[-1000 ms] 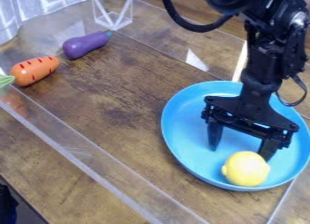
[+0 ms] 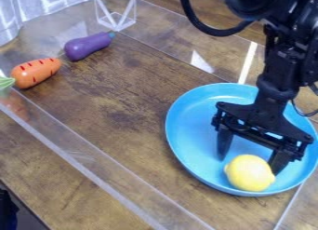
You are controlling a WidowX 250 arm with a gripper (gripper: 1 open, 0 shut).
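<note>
My black gripper (image 2: 252, 150) is low over the blue plate (image 2: 191, 123) at the right, open, with its fingers pointing down just behind and above a yellow round object (image 2: 248, 174) near the plate's front. Whether the fingertips touch the plate or the yellow object is unclear.
An orange carrot (image 2: 35, 72) lies at the far left, and a purple eggplant (image 2: 92, 45) sits toward the back left. The wooden surface between them and the plate is clear. Transparent edges run along the back and front left.
Over the last second my gripper has shifted slightly to the right and down, closer to the yellow object, which has moved very slightly left and up in the view.
</note>
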